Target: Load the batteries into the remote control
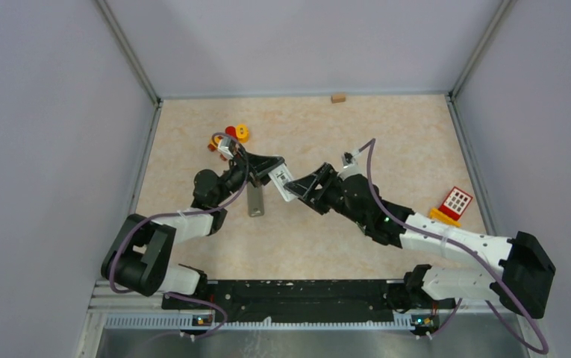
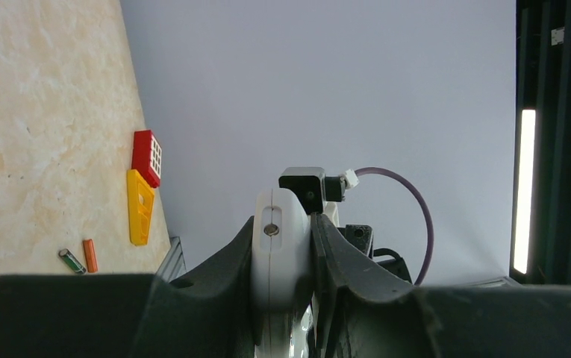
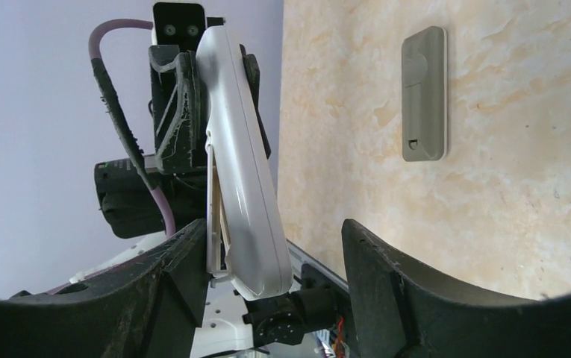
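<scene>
A white remote point(image 1: 282, 180) hangs above the table, my left gripper point(image 1: 267, 168) shut on it; in the left wrist view the remote point(image 2: 278, 261) stands between the fingers. My right gripper is part open, its fingers round the remote's lower end in the right wrist view; whether they touch it I cannot tell. A grey-green remote point(image 3: 424, 93) lies face down on the table below. A green battery point(image 2: 72, 260) and an orange one point(image 2: 89, 256) lie on the table to the right.
A red block with white grid point(image 1: 455, 202) and a yellow piece point(image 2: 140, 209) sit at the right edge. Yellow and red toys point(image 1: 242, 133) lie back left, a small wooden block point(image 1: 338, 98) at the back. The middle back is clear.
</scene>
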